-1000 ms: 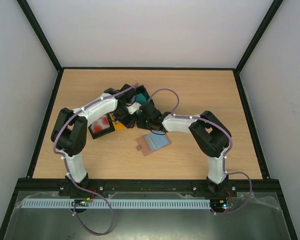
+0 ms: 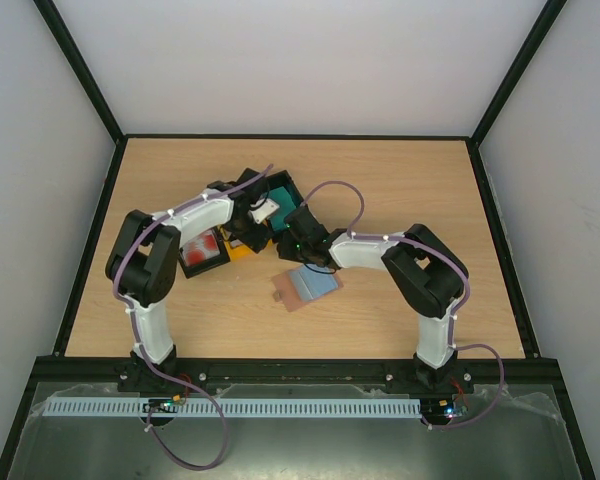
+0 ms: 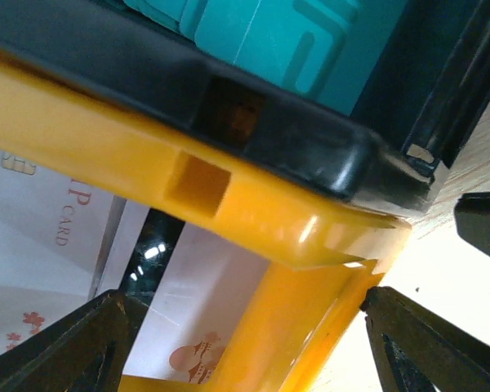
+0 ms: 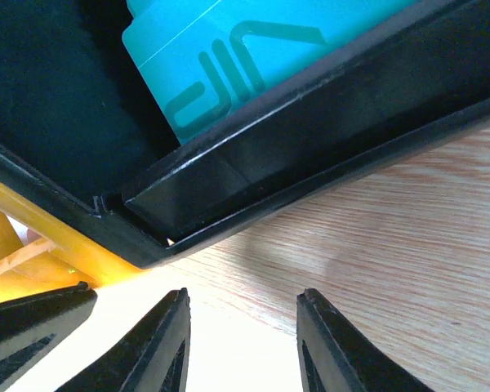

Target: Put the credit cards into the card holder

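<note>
White cards printed with lettering and red flowers lie in the yellow tray; another white card is beside them. Over this tray my left gripper stands open, one finger above the cards and the other by the tray's corner. I see no card gripped there. My right gripper is apart from the trays' edge, its fingers spread over bare, brightly lit table with nothing between them. The card holder, pinkish-brown with pale blue sleeves, lies open on the table below the right gripper in the top view.
A black tray with teal cards adjoins the yellow one. Another black tray holding red-and-white items lies at the left. The two grippers are close together. The table's right side is clear.
The right gripper has shifted slightly right, away from the left one, since a second ago. The left gripper moved a little up and left.
</note>
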